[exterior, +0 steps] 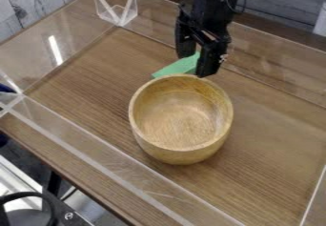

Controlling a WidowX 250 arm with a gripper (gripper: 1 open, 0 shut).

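Observation:
My black gripper (204, 51) hangs at the top centre of the camera view, low over a green block (173, 70) and partly in front of it; the detail of its fingers is dark, and they look apart. The green block lies on the wooden table just behind a large round wooden bowl (180, 144), which appears empty. Whether the fingertips touch the block is unclear.
A clear open container (116, 9) stands at the back left. The table (76, 87) is bare to the left and right of the bowl. A black cable or part lies at the bottom left corner.

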